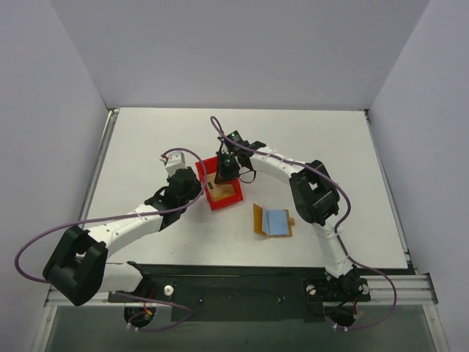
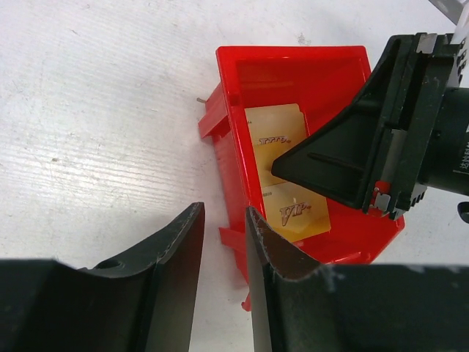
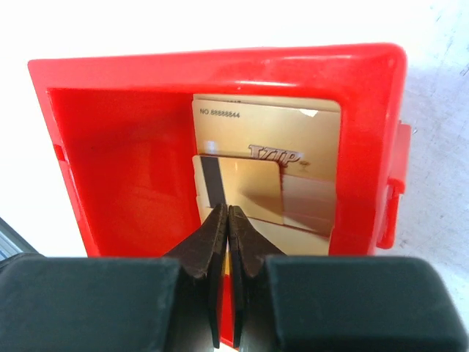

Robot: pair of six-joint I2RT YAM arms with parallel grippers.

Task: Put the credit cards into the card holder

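Observation:
Several gold cards lie inside the red box, one small card with a dark stripe on top of the others. Over the box in the top view is my right gripper; its fingertips meet, with nothing between them, and the striped card lies outside them. Left of the box, my left gripper has its fingers a little apart, bare table and part of the box's red edge showing between them. The card holder, with a blue inside and a tan flap, stands open at the front right of the table.
Beside the holder a small tan tab sticks out. Bare white table stretches to the back right. The left arm is close against the box's left side.

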